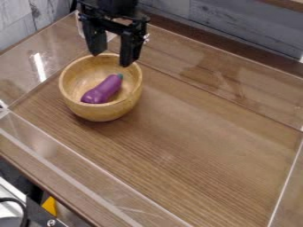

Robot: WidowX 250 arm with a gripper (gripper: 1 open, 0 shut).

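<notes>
A tan wooden bowl (127,96) sits on the left of the wooden table, with a purple eggplant-like object (103,89) lying inside it. The black gripper (110,50) hangs over the back of the bowl, above the purple object, its fingers apart with nothing seen held between them.
The right and front of the wooden tabletop (207,142) are clear. Raised edges run along the back. Cables and a small yellow item (49,204) lie beyond the table's lower left edge.
</notes>
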